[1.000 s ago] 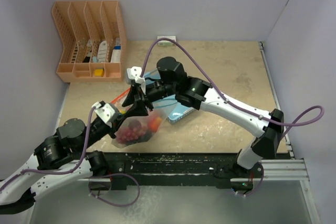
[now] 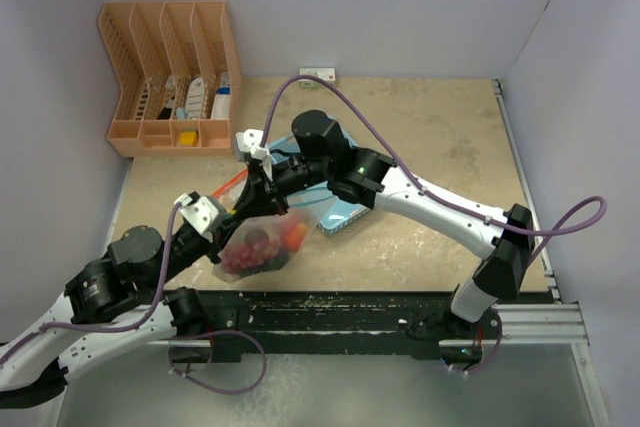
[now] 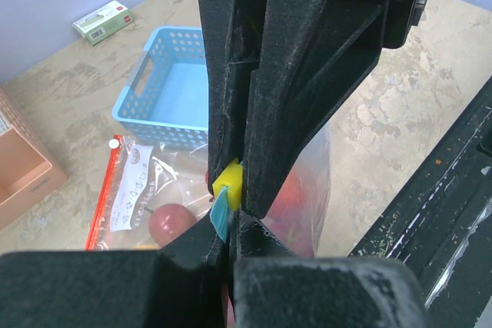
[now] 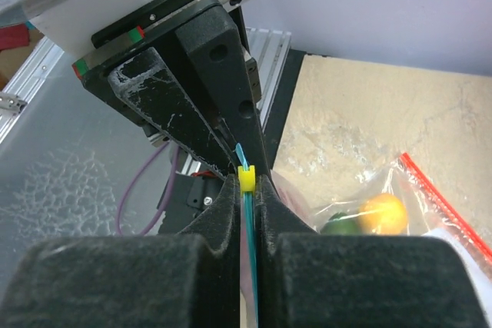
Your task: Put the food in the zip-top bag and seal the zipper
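A clear zip bag holding red and orange food lies at the table's front, its blue zipper raised between my grippers. At the zipper's end sits a yellow slider. My right gripper is shut with this slider between its fingertips. Close against it, my left gripper is shut on the blue tip of the zipper, just past the slider. In the top view the two grippers meet above the bag's left side and hide much of the zipper.
A second clear bag with a red zipper and fruit lies alongside. Behind it stands a blue basket. At the back left is an orange divided organizer; a small white-green box lies by the back wall. The table's right side is clear.
Over the last second, my right gripper has moved slightly left and its open fingers have closed on the yellow slider. My left arm has stayed in place.
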